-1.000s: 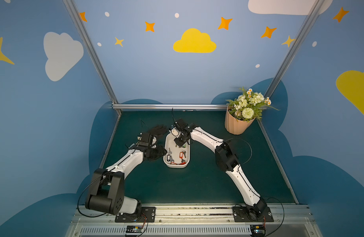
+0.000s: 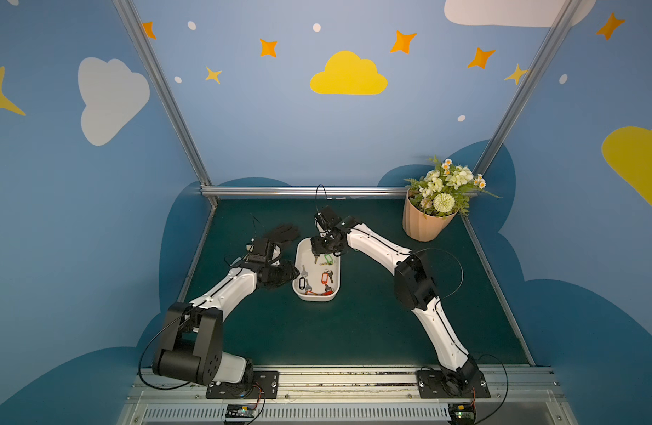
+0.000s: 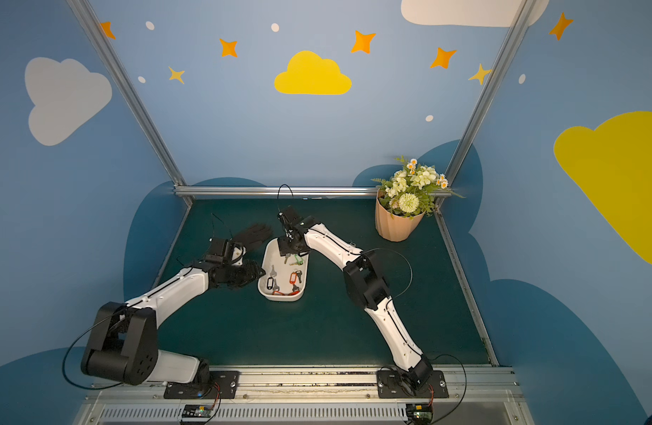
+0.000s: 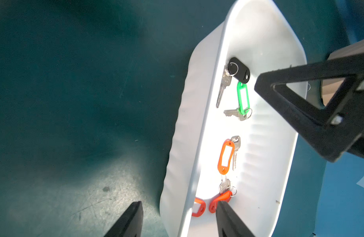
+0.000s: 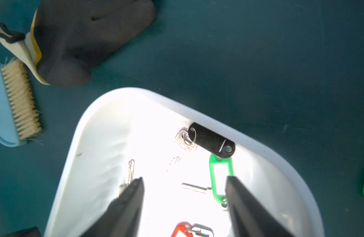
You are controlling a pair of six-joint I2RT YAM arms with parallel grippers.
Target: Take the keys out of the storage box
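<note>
The white storage box (image 2: 296, 289) stands mid-table with several tagged keys inside. In the left wrist view my left gripper has its fingers on either side of the box's near wall, shut on that rim. My right gripper hangs over the far end of the box, open, nothing between its fingers. Below it lie a green-tagged key (image 5: 220, 177) and a black-tagged key (image 5: 209, 139) against the wall. An orange-tagged key (image 4: 226, 157) and a red-tagged key (image 4: 220, 200) lie elsewhere in the box.
A dark glove (image 5: 91, 35) and a blue brush (image 5: 16, 104) lie beyond the box. A flower pot (image 2: 426, 218) stands at the back right. The table (image 2: 382, 326) in front of the box is clear.
My right gripper has turned and shifted slightly right over the box's far end, baring more of the green-tagged key. The left arm and the box have stayed put.
</note>
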